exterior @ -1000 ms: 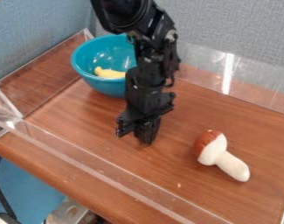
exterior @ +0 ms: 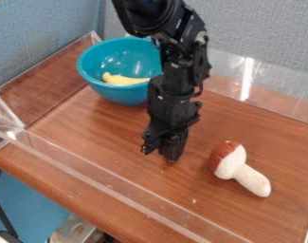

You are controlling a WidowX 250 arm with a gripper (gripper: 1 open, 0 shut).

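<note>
My black gripper (exterior: 168, 142) hangs low over the middle of the wooden table, pointing down; whether its fingers are apart is hard to see. A toy mushroom (exterior: 248, 177) with a red-brown cap lies on its side to the right of it. Behind and left of the gripper is a blue bowl (exterior: 97, 64) with a pale yellow object (exterior: 120, 79) inside.
The bare tabletop (exterior: 118, 180) is clear in front and left of the gripper. Clear plastic edging borders the table at the back and along the front-left, where a blue area shows below.
My gripper has shifted slightly right over the last second. The mushroom and bowl have not moved.
</note>
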